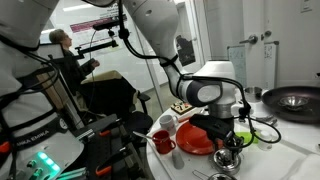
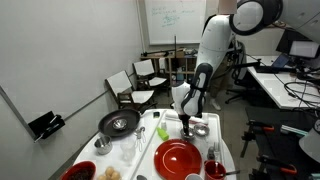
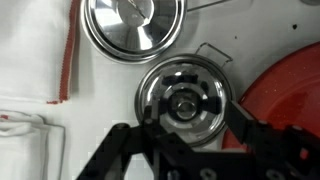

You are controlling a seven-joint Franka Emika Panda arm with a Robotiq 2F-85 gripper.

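Observation:
A round silver lid with a small dark knob fills the middle of the wrist view. My gripper is over it, its dark fingers apart on either side of the knob. Whether they touch the knob is hard to tell. In exterior view 1 the gripper points down close above the lid, beside the red plate. Exterior view 2 shows the gripper low over the table, the lid mostly hidden beneath it.
Another shiny round vessel stands close to the lid. White cloths with red edging lie at the left of the wrist view. A red mug stands near the table's edge, and a dark pan is at the back.

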